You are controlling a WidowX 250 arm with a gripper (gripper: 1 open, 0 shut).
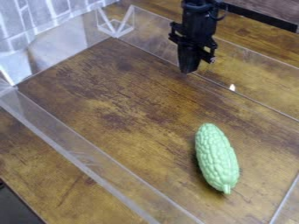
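My black gripper [191, 56] hangs at the top centre of the camera view, near the back wall of a clear-walled wooden workspace, above and beyond a pale green bumpy vegetable [216, 157]. The vegetable lies lengthwise at the lower right, well apart from the gripper. The fingers are small and dark, and whether anything is between them cannot be told.
Clear low walls border the wooden floor [105, 105] on several sides. A white-grey cloth or panel [35, 31] is at the upper left. The middle and left of the floor are bare. A small white speck sits near the right back wall.
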